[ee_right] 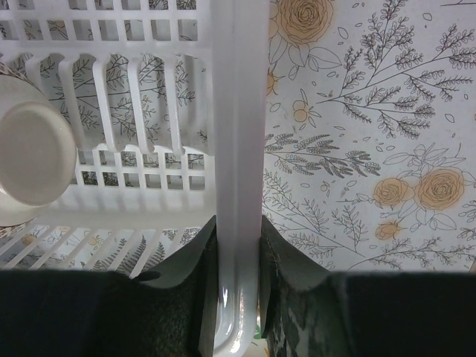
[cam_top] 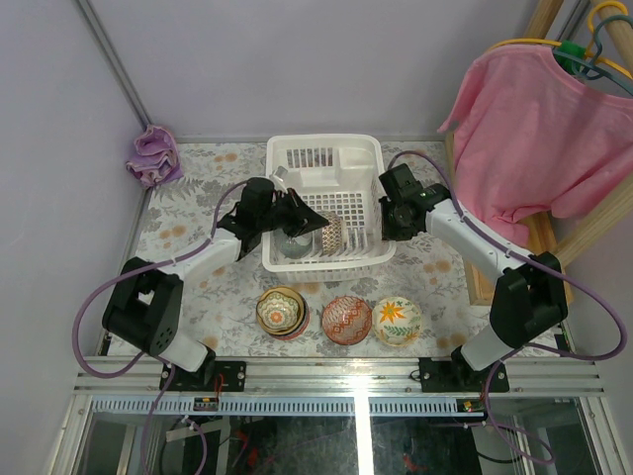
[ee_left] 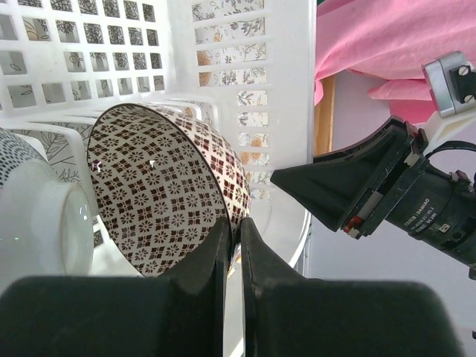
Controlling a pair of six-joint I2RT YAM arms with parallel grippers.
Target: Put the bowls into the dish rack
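The white dish rack (cam_top: 326,158) sits mid-table. Inside it, my left gripper is shut on the rim of a patterned bowl (ee_left: 156,190) standing on edge among the tines, beside a white bowl (ee_left: 59,223). My right gripper is shut on the rack's right wall. In front of the rack, in the top view, are a stack of bowls (cam_top: 280,313), a red patterned bowl (cam_top: 346,320) and a flowered bowl (cam_top: 397,322).
A pink shirt (cam_top: 544,129) hangs on a wooden frame at the right. A purple cloth bundle (cam_top: 153,155) is at the back left. The table is clear either side of the front bowls.
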